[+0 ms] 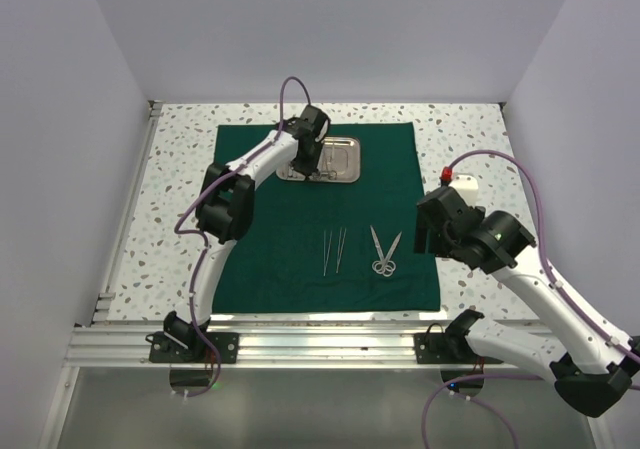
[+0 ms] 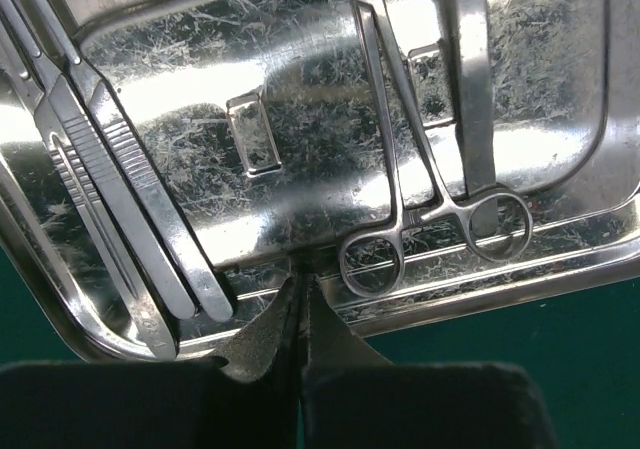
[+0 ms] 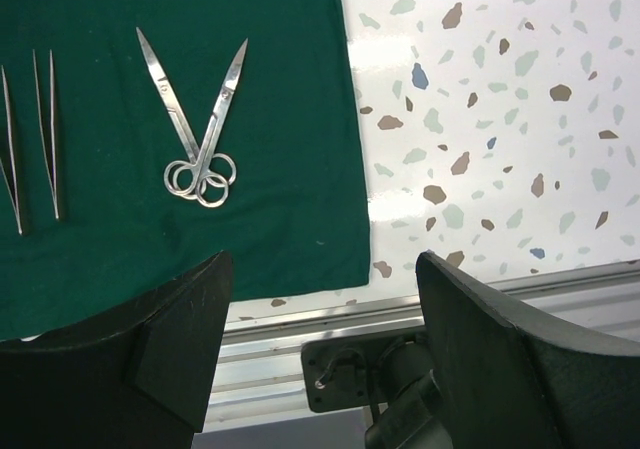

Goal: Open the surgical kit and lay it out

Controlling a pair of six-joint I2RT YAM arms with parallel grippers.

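Observation:
The metal tray [image 1: 345, 159] lies on the green cloth's far part. In the left wrist view, ring-handled forceps [image 2: 400, 119] lie in it, rings towards the near rim. Several slim handles [image 2: 130, 169] lie at its left, and a flat instrument [image 2: 475, 89] at its right. My left gripper is shut at the near rim, just left of the forceps' left ring, with nothing showing between its fingertips. On the cloth lie two pairs of scissors [image 3: 205, 154], closed and crossed at their rings, and two tweezers [image 1: 326, 253]. High over the cloth's near right corner, my right gripper is open and empty.
The green cloth [image 1: 270, 259] has free room at its near left and between tray and laid-out tools. Speckled table [image 1: 160, 239] shows around it. A metal rail [image 1: 330, 341] runs along the near edge.

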